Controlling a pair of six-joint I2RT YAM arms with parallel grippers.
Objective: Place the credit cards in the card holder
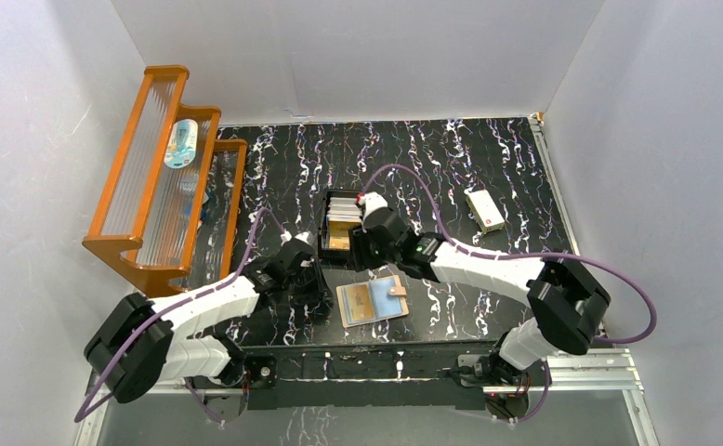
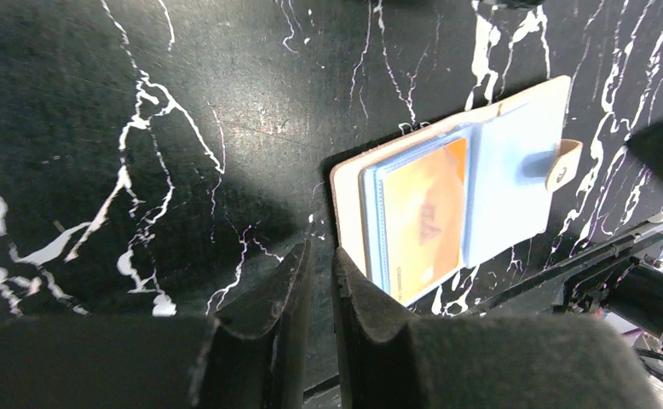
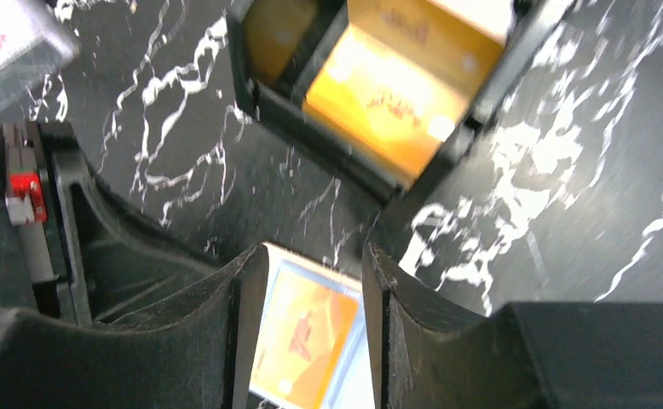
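An open card holder (image 1: 372, 300) lies near the front edge, an orange card (image 2: 422, 217) in its left side and a light blue sleeve on the right. Behind it stands a black box (image 1: 322, 243) holding several cards (image 3: 379, 102). My left gripper hangs just left of the holder, fingertips close together, nothing seen between them. My right gripper is over the front of the box, above and behind the holder, its fingertips a little apart with nothing seen between them.
A wooden tiered shelf (image 1: 135, 242) fills the left side. A pale small box (image 1: 484, 211) lies at the right. The back of the marble surface is clear.
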